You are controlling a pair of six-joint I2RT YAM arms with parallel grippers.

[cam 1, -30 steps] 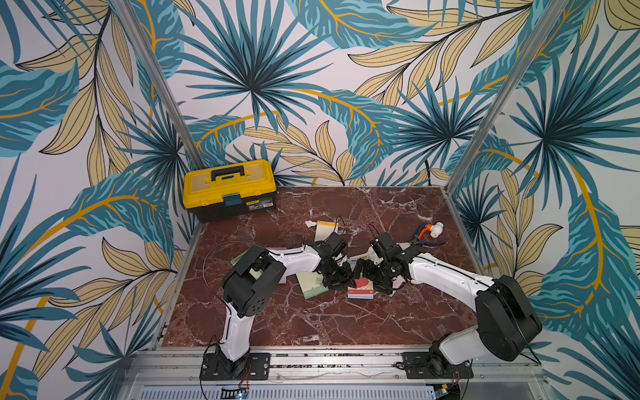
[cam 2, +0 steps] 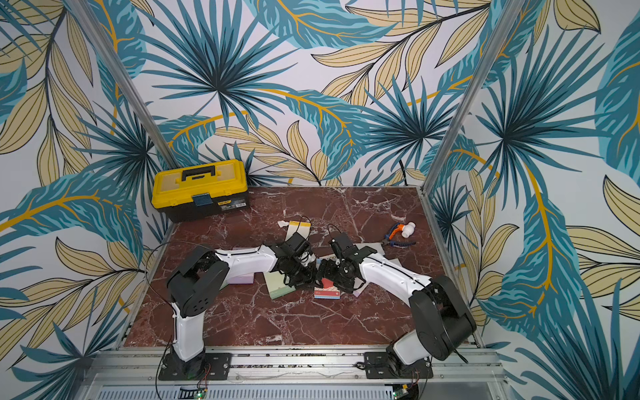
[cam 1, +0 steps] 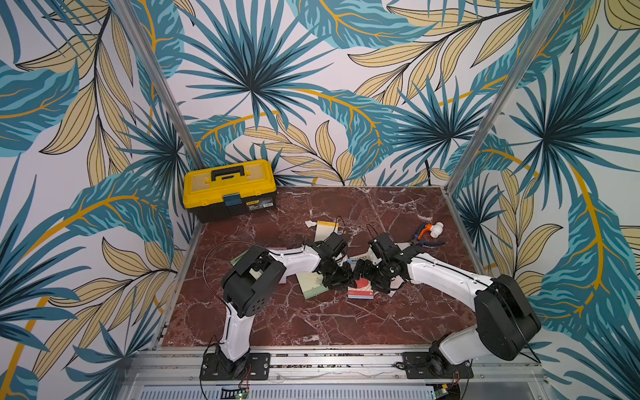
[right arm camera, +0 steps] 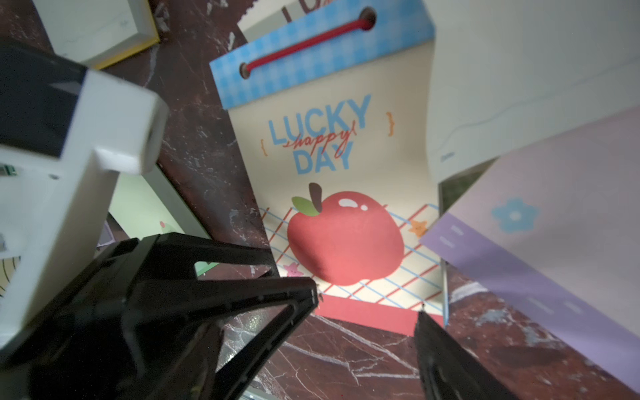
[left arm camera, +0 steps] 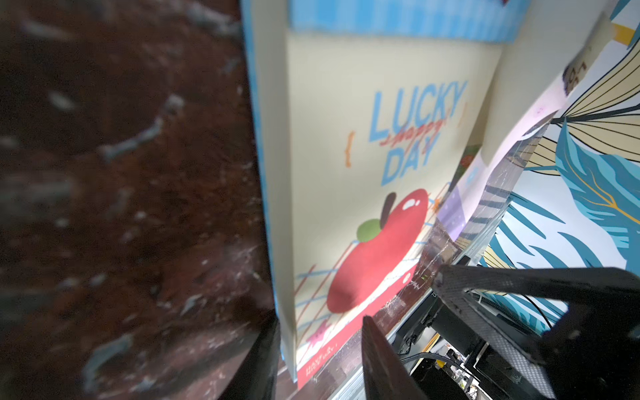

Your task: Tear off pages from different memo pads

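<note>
A memo pad (right arm camera: 346, 243) with a red apple and the words LUCKY DAY lies on the table, bound at its top by a blue checked strip with red cord. Over its lower edge in the right wrist view, my right gripper has its fingers apart with nothing seen between them. Low in the left wrist view, my left gripper straddles the pad's lower corner, a finger on either side. Its fingers stand apart, and whether they touch the pad cannot be told. Both arms partly cover the pad in the top views.
Loose pages with a purple edge (right arm camera: 533, 293) overlap the pad's right side. A green pad (cam 1: 311, 285) lies left of it, and a yellow-topped pad (cam 1: 326, 230) behind. The toolbox (cam 1: 230, 186) stands back left; pliers (cam 1: 426, 236) lie back right. The front table is clear.
My right gripper has shifted slightly to the left over the apple pad. The left arm looks almost unmoved.
</note>
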